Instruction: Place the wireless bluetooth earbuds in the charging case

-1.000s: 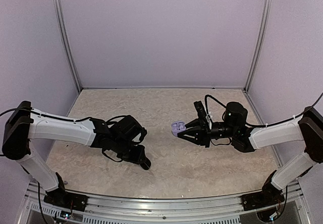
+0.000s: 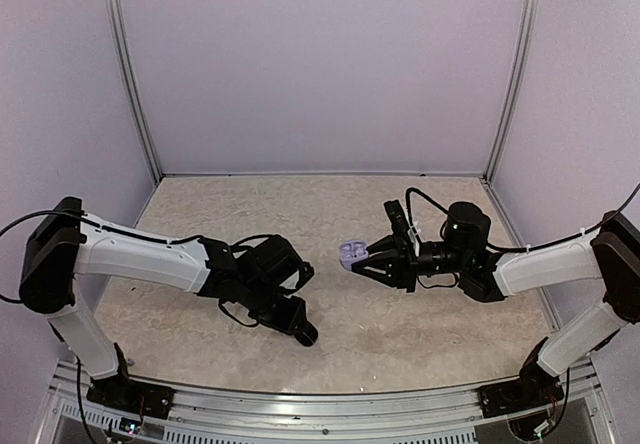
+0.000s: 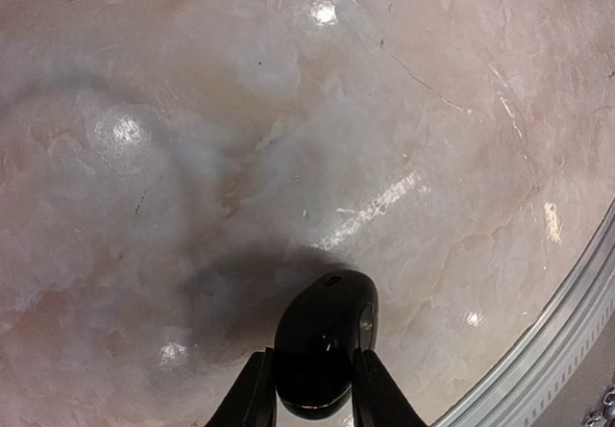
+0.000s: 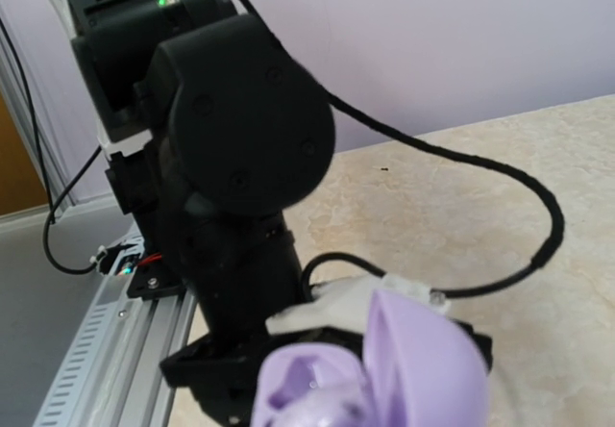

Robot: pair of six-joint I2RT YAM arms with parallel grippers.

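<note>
A closed black earbud [image 3: 325, 336] charging case sits between the fingertips of my left gripper, close over the table; in the top view it shows as a dark oval [image 2: 307, 333] below that gripper [image 2: 298, 326]. The fingers touch both of its sides. My right gripper [image 2: 373, 262] is shut on the lilac charging case [image 2: 352, 252], held raised at centre right; in the right wrist view the case [image 4: 413, 369] is open, lid upright beside the compartment part.
The pale marble table [image 2: 220, 204] is clear at the back and centre. A metal rail [image 2: 300, 399] runs along the front edge, below the left gripper.
My left gripper and the black earbud charging case at its fingertips have moved right and slightly toward the front edge. The right arm and case have not moved.
</note>
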